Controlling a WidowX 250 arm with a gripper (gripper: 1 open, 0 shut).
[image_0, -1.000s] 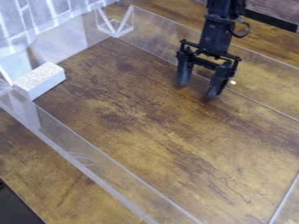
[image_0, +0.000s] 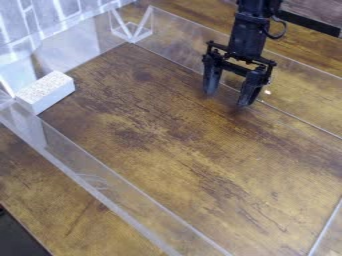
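Note:
My black gripper (image_0: 230, 84) hangs at the top right of the camera view, just inside the far clear wall, its two fingers spread apart and low over the wooden floor (image_0: 174, 160). Nothing shows between the fingers.
A white block (image_0: 46, 90) lies at the left edge by the clear wall (image_0: 107, 190). The middle of the wooden floor is bare. A pale sheet hangs at the top left.

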